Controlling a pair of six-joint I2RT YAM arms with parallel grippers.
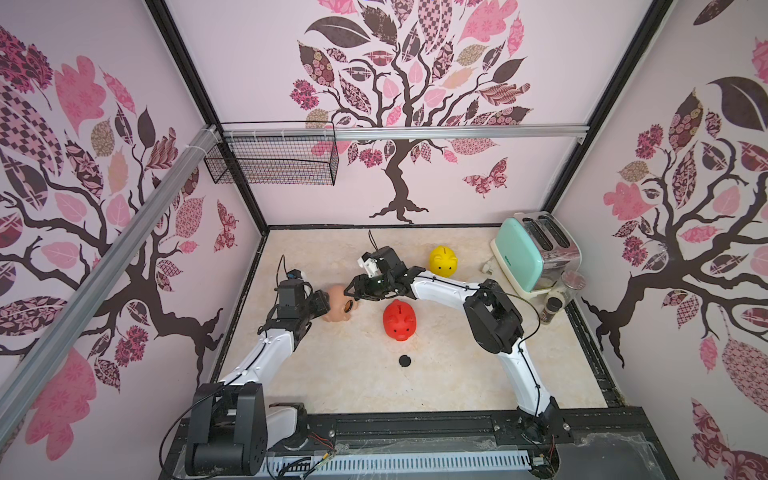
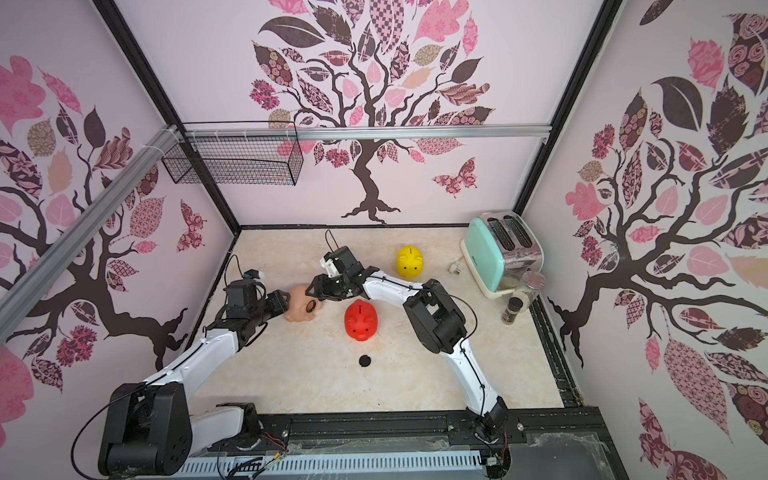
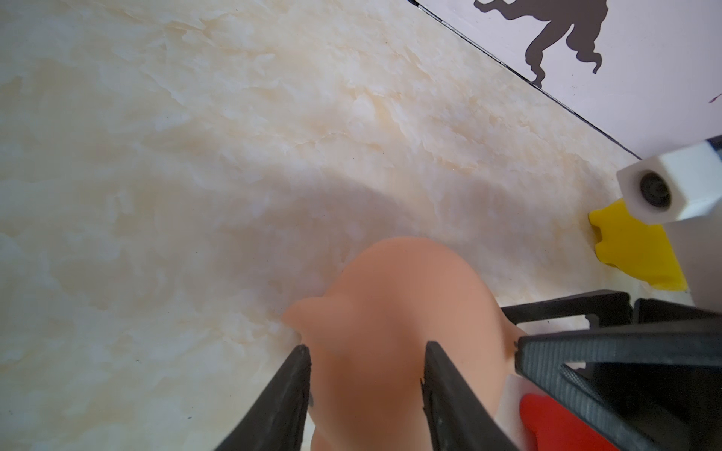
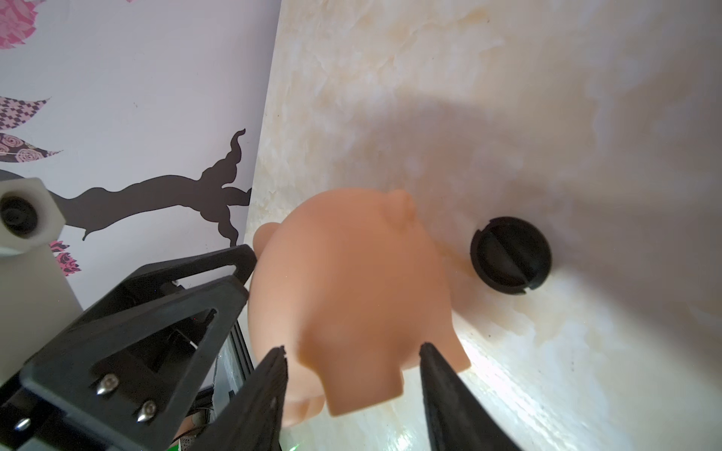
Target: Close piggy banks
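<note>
A pink piggy bank (image 1: pixel 336 304) is between my two grippers on the left of the table. A dark oval shows at its right side in the top left view. In the right wrist view, my right gripper is shut on the bank's (image 4: pixel 353 270) narrow projecting part. My left gripper is around the bank's other end, fingers part open; contact is unclear. A black slotted cap (image 4: pixel 510 255) shows clear of the bank and appears to lie on the table. Another black disc (image 1: pixel 405 361) lies farther forward. A red piggy bank (image 1: pixel 399 320) and yellow piggy bank (image 1: pixel 443 261) stand apart.
A mint toaster (image 1: pixel 528 256) stands at the back right, with a glass jar (image 1: pixel 552 305) by it. A wire basket (image 1: pixel 276 156) hangs high at the back left. The table's front middle is mostly clear.
</note>
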